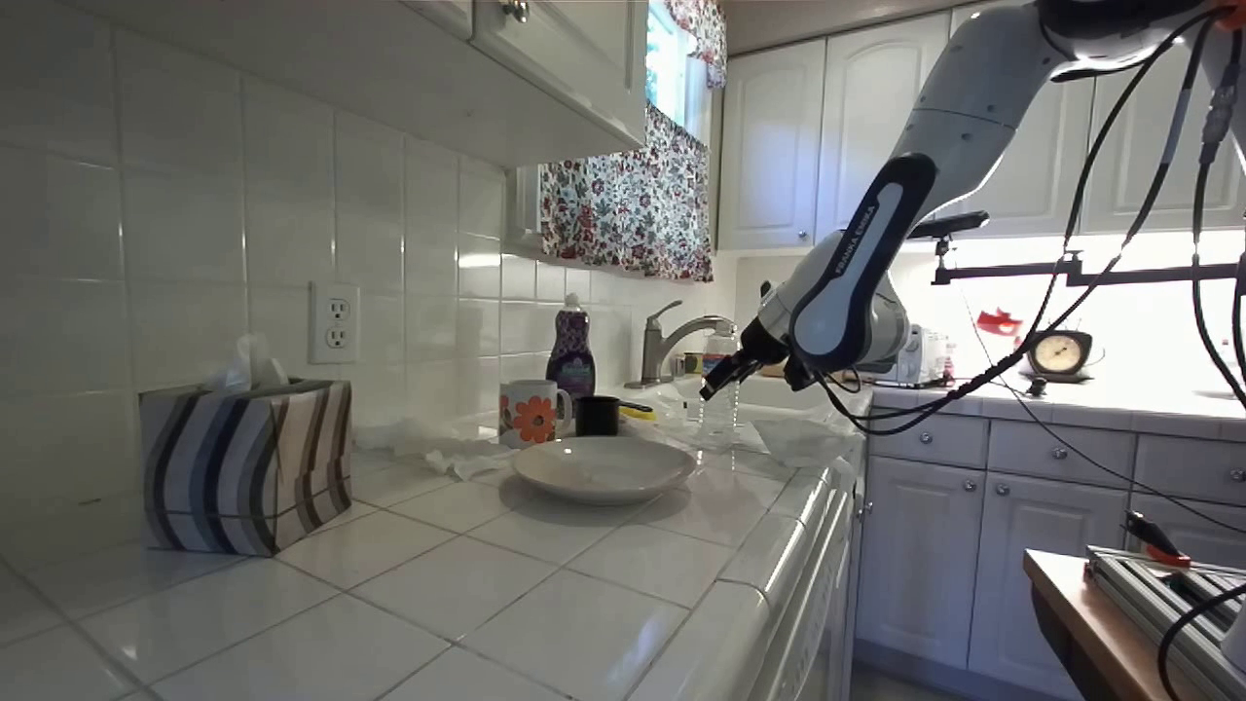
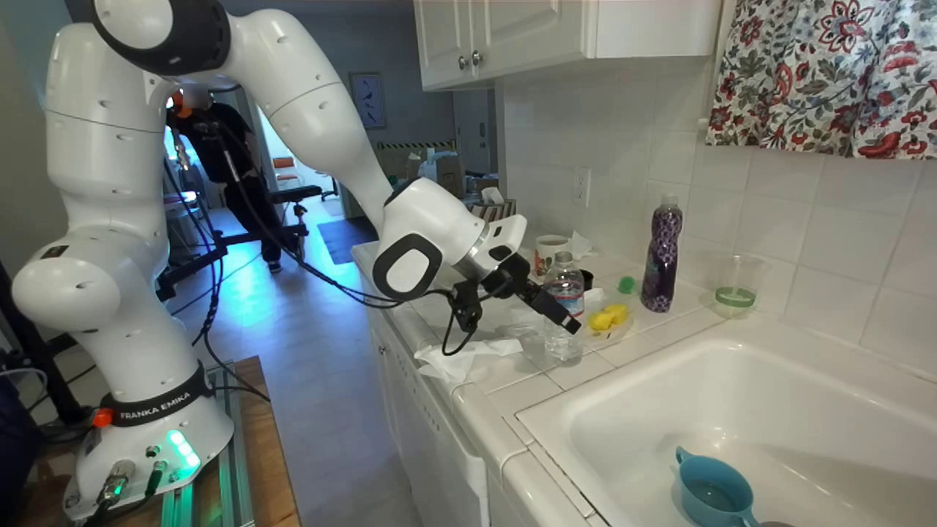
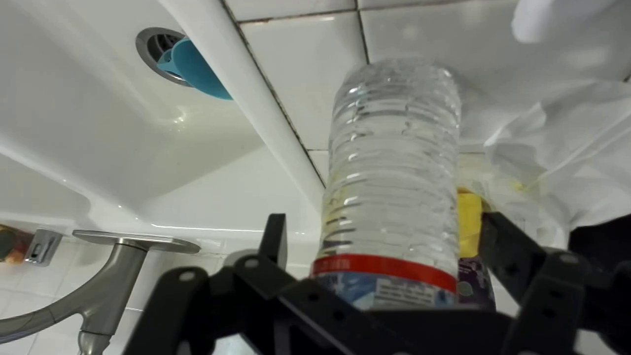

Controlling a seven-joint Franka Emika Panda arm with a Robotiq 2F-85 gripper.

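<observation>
A clear plastic water bottle [image 2: 564, 341] with a red-banded label stands on the tiled counter beside the sink. My gripper is open, with one finger [image 3: 275, 241] to the left of the bottle and the other to its right in the wrist view. The bottle [image 3: 393, 171] fills much of the space between them; whether either finger touches it, I cannot tell. In exterior view 2 the dark fingers [image 2: 551, 307] cross in front of the bottle. From exterior view 1, the gripper [image 1: 714, 386] partly covers the bottle [image 1: 721, 426].
Near the bottle are a yellow item [image 2: 607, 317], a purple soap bottle [image 2: 661, 255], a black cup [image 1: 597, 416] and a flowered mug [image 1: 531, 413]. A pale plate [image 1: 604, 469] sits closer to exterior view 1. The sink [image 2: 773, 378] holds a blue cup [image 2: 716, 487].
</observation>
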